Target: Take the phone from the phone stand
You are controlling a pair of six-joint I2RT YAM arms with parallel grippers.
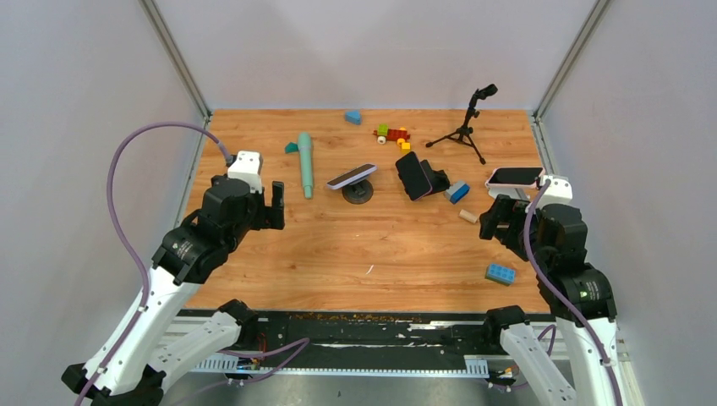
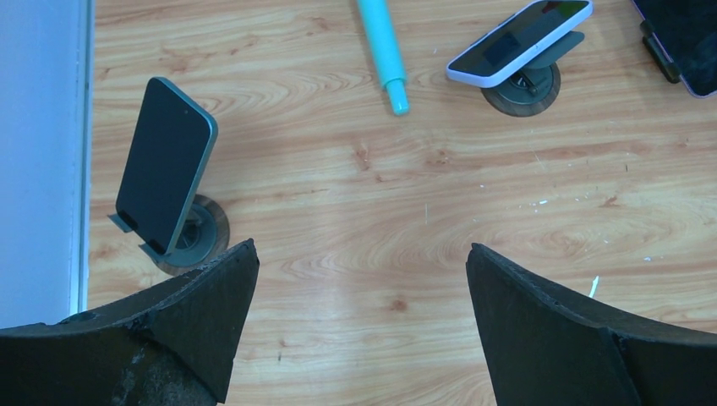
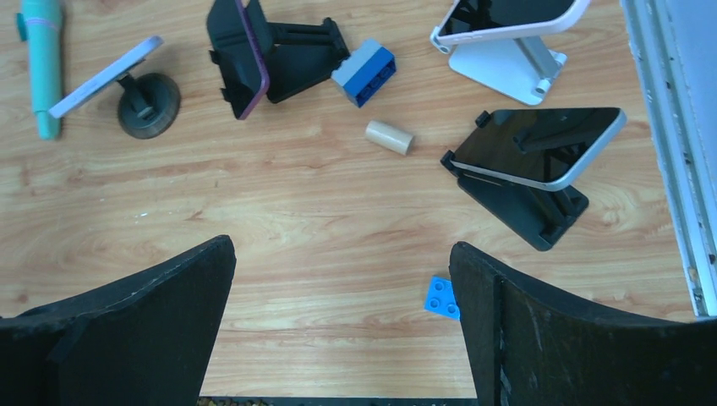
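Several phones rest in stands. One dark phone (image 2: pixel 165 165) leans in a round-based stand (image 2: pixel 207 233) at the left, mostly hidden in the top view by the left arm. A lilac-edged phone (image 1: pixel 352 176) lies tilted on a round-based stand (image 1: pixel 358 193). A black phone (image 1: pixel 413 176) leans on a black stand (image 1: pixel 436 178). A pink-edged phone (image 1: pixel 514 177) sits on a white stand (image 3: pixel 507 72), and another phone (image 3: pixel 541 144) on a black stand (image 3: pixel 528 207) near the right wall. My left gripper is open and empty above the table; so is my right gripper.
A teal stick (image 1: pixel 306 165), a small tripod (image 1: pixel 465 127), a toy train (image 1: pixel 393 134) and a blue wedge (image 1: pixel 353 117) are towards the back. Loose blocks (image 1: pixel 500 273) and a wooden cylinder (image 1: pixel 468 216) lie at right. The table's front middle is clear.
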